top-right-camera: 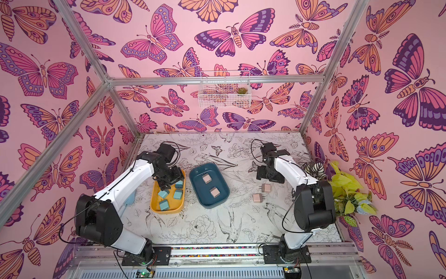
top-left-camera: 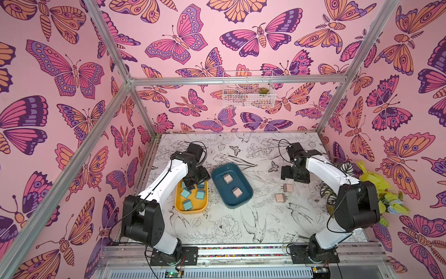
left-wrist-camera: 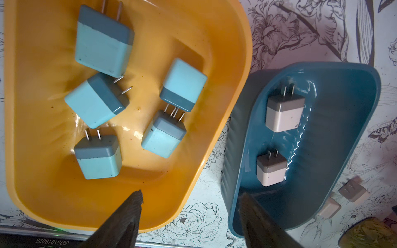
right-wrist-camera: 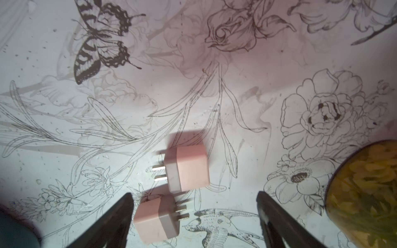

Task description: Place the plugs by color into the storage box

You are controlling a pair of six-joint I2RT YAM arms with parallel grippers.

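Several teal plugs [left-wrist-camera: 97, 108] lie in the yellow tray [top-left-camera: 191, 206]. The blue tray [top-left-camera: 231, 203] holds two pink plugs [left-wrist-camera: 283, 117]. Two more pink plugs [right-wrist-camera: 192, 167] [right-wrist-camera: 149, 223] lie on the table, right of the blue tray. My left gripper hangs over the yellow tray with its fingers apart and nothing between them. My right gripper is open above and behind the two loose pink plugs, its fingertips at the lower edge of the right wrist view.
A plant [top-left-camera: 390, 190] stands at the table's right side. A wire basket [top-left-camera: 248, 100] hangs on the back wall. The table behind the trays is clear, as is its front middle.
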